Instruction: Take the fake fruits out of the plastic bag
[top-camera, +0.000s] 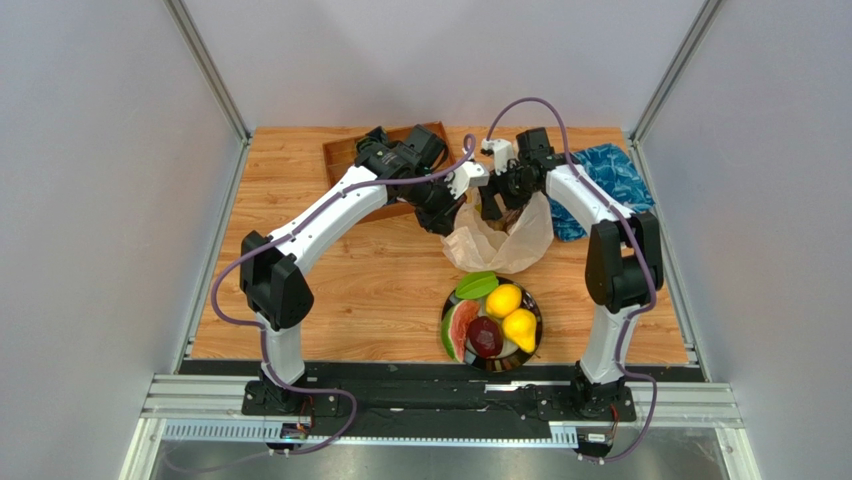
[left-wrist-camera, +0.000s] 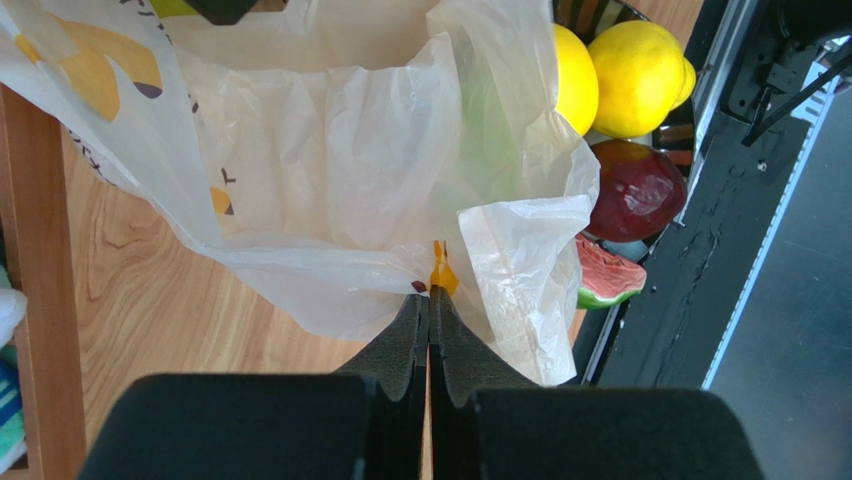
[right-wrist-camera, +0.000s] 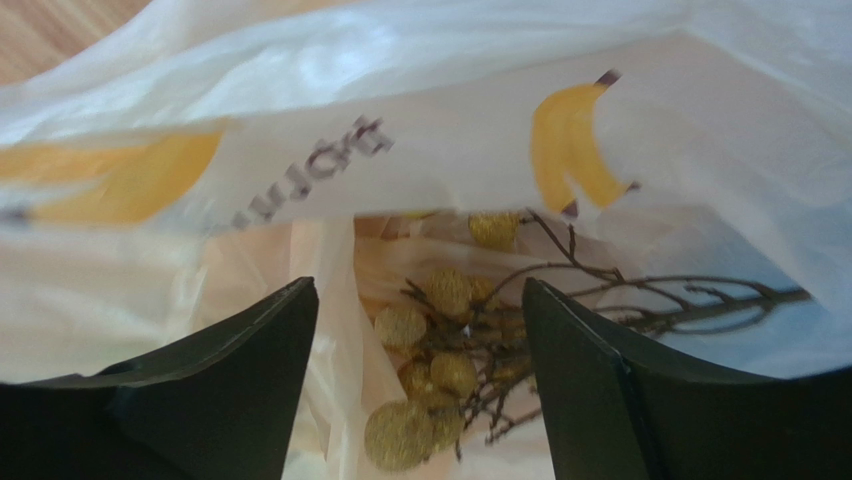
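Observation:
The crumpled white plastic bag stands open between the arms. In the left wrist view my left gripper is shut on its edge. My right gripper is open over the bag's mouth; in the right wrist view, gold berry-like balls on dark twigs lie inside, between and below the fingers. The black plate holds a lemon, a yellow pear, a dark red fruit, a watermelon slice and a green leaf-shaped piece.
A wooden box is at the back left, partly under the left arm. Blue crumpled plastic lies at the back right behind the right arm. The left part of the table is otherwise clear.

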